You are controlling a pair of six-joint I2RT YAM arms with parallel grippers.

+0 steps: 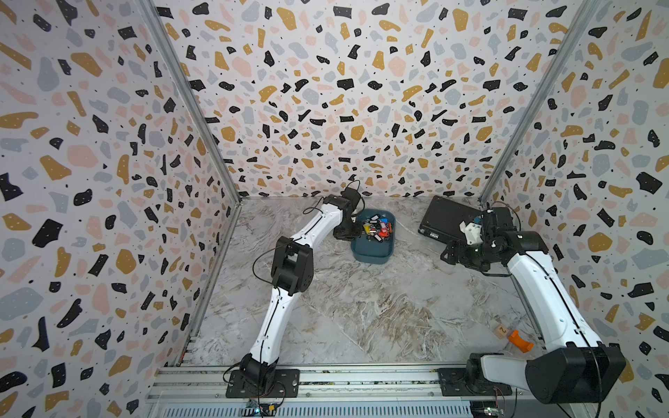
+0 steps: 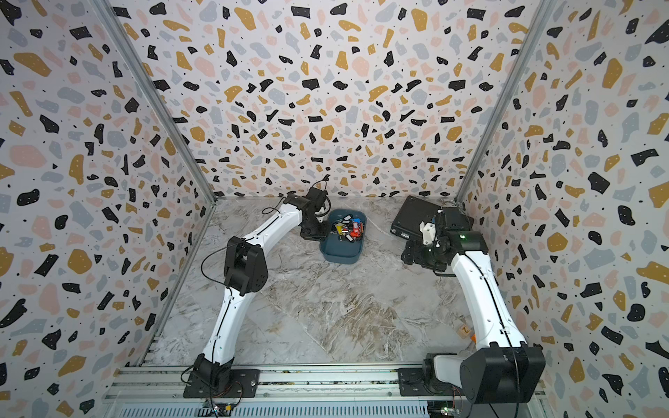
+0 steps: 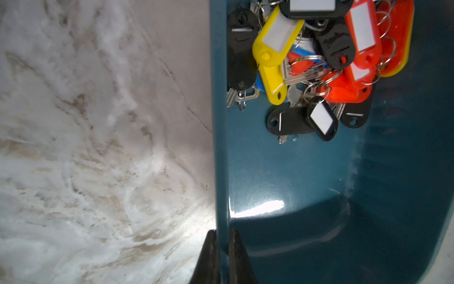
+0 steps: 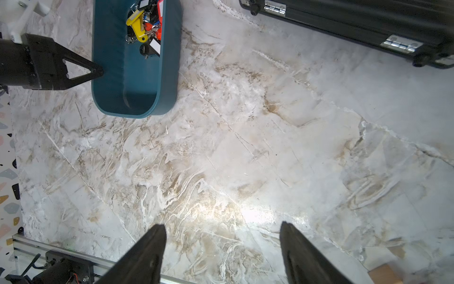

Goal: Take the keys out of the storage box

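Note:
The blue storage box (image 3: pixel 283 165) stands on the marbled table with its top uncovered. Inside, at its far end, lies a heap of keys (image 3: pixel 302 75) with black, yellow, red and blue tags; some are hidden under others. My left gripper is shut on the box's left rim, one finger outside the wall and one inside. No key is between its fingers. Well to the right of the box, my right gripper hangs open above the table, its fingers wide apart and empty.
A black case (image 1: pixel 449 219) lies at the back right of the table. An orange object (image 1: pixel 520 340) and a small tan block (image 1: pixel 501 331) rest near the front right. Between the box and the right arm the tabletop (image 4: pixel 246 142) is bare.

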